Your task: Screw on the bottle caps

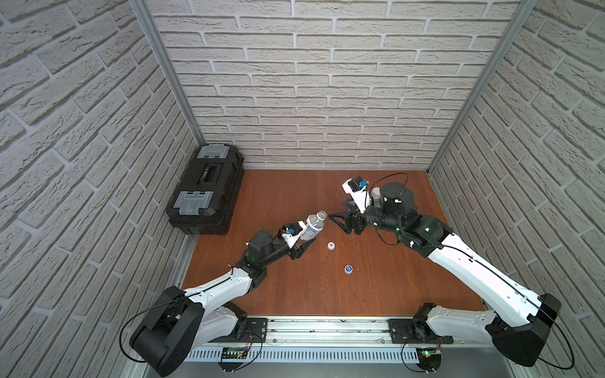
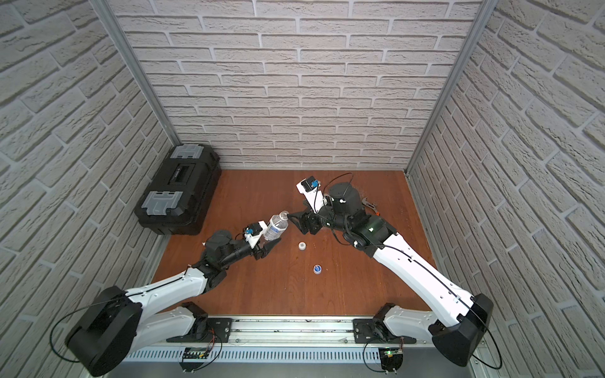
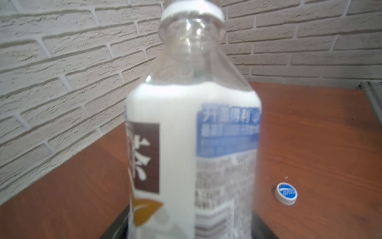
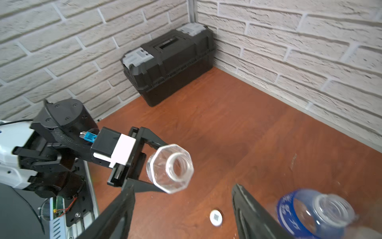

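Observation:
A clear bottle with a white-and-blue label (image 1: 313, 227) is in the air, its open mouth pointing up and to the right. My left gripper (image 1: 307, 235) has its fingers round the lower body; in the left wrist view the bottle (image 3: 191, 131) fills the middle, and only dark slivers of the fingers (image 3: 119, 225) show. My right gripper is open and empty, just right of the bottle's mouth. On the table lie a white cap (image 1: 331, 245) and a blue-topped cap (image 1: 348, 269), both apart from the grippers.
A second clear bottle with a blue label (image 4: 314, 215) stands beside my right gripper, partly hidden by its finger. The black toolbox (image 1: 206, 189) is at the back left. Pliers (image 2: 370, 204) lie behind the right arm. The table's front middle is mostly clear.

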